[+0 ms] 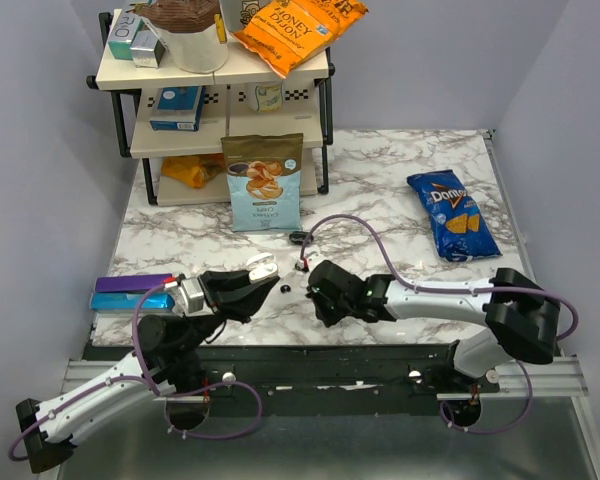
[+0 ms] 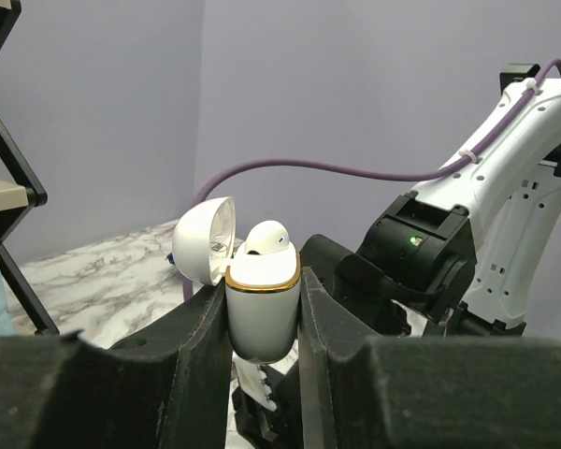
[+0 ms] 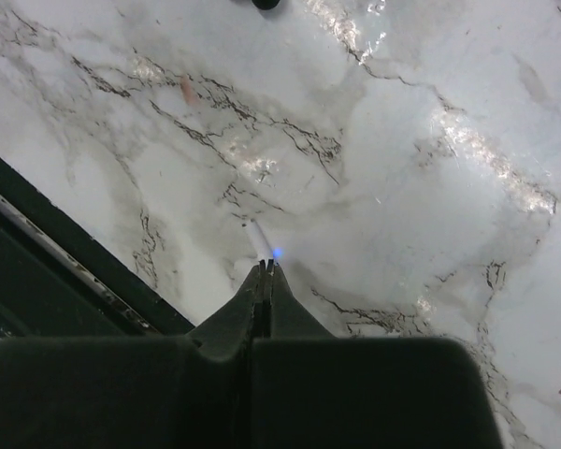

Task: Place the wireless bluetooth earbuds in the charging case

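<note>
My left gripper is shut on the white charging case (image 2: pixel 260 313), held upright with its lid open; a white earbud (image 2: pixel 266 238) shows in its top. My right gripper is shut, pointing down over the marble with nothing visible between its fingers; a white earbud with a blue light by it shows just beyond its tips. A small black object (image 1: pixel 285 289) lies on the table between the grippers, and another dark object (image 1: pixel 301 238) sits further back.
A shelf rack (image 1: pixel 167 141) with packages stands at back left, a chip bag (image 1: pixel 263 182) before it. A Doritos bag (image 1: pixel 450 215) lies at right. Purple and blue boxes (image 1: pixel 130 283) lie at the left edge.
</note>
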